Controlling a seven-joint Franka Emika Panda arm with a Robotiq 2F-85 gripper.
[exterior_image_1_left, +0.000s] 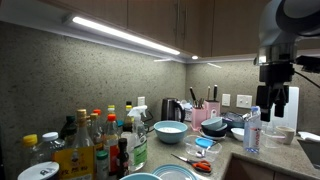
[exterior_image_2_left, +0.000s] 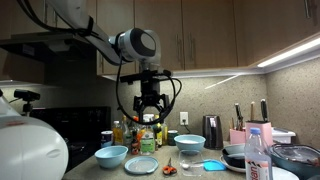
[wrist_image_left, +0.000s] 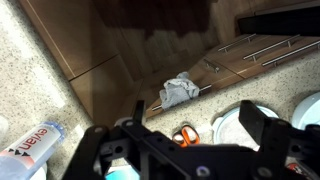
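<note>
My gripper hangs in the air with its fingers wide apart in the wrist view, nothing between them. Exterior view 2 shows the gripper high over the counter. Seen from above, a crumpled white cloth or paper is near the counter's front edge, by the drawer fronts; whether it rests on the counter or lower, I cannot tell. Orange-handled scissors lie close to that edge. A water bottle is at the left of the wrist view; the same bottle stands upright in exterior view 2.
Sauce bottles and a spray bottle crowd the counter's left side. Bowls, a plate, a clear container, a kettle and a knife block occupy more of it. Cabinets hang above.
</note>
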